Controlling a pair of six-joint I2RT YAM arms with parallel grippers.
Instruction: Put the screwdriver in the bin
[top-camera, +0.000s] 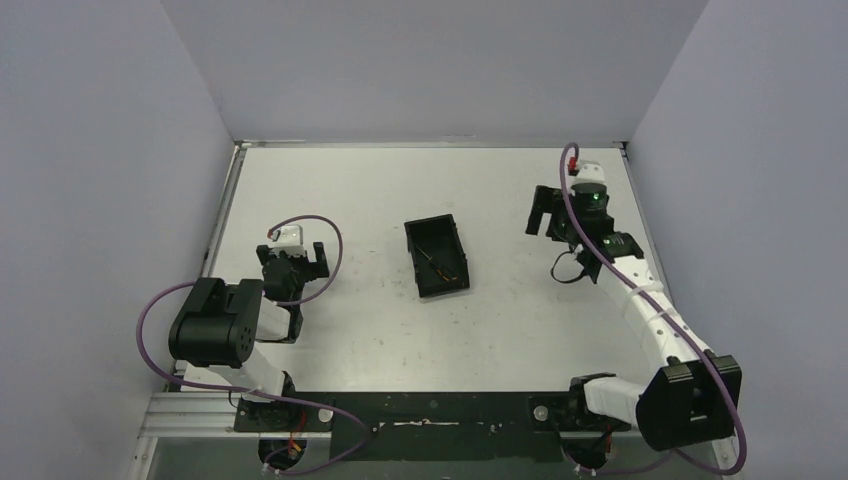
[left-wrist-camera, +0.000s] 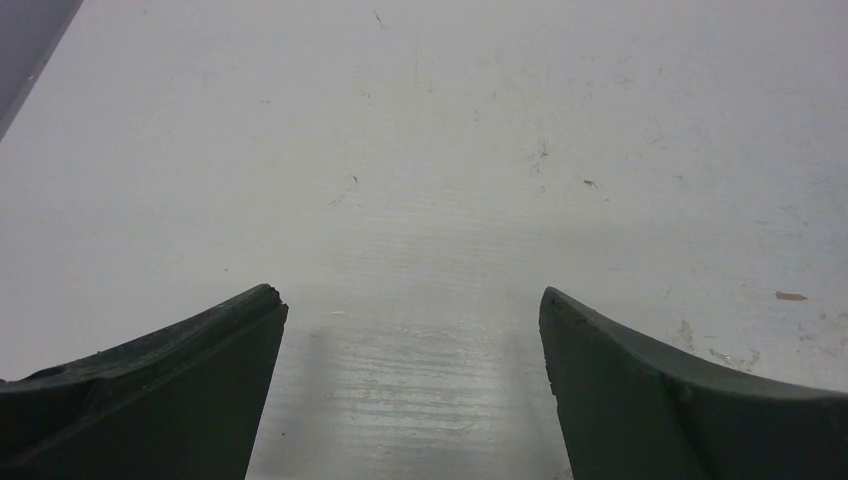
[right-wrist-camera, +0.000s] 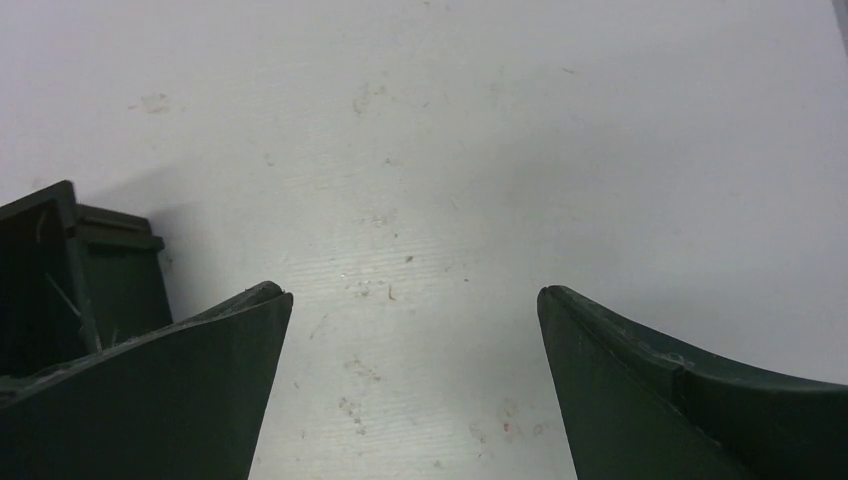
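Inside the black bin (top-camera: 463, 250), near the middle of the table, lies the screwdriver (top-camera: 441, 272), its black and yellow handle toward the bin's near end. Part of the bin (right-wrist-camera: 125, 275) also shows at the left of the right wrist view, outside the fingers. My right gripper (top-camera: 532, 222) is well to the right of the bin, open and empty. Over on the left of the table, my left gripper (top-camera: 318, 261) stands open too. Only bare tabletop shows between its fingers in the left wrist view.
The white table (top-camera: 400, 350) is clear around the bin on all sides. Grey walls (top-camera: 430, 70) stand behind and to both sides. Purple cables (top-camera: 655, 295) loop along both arms.
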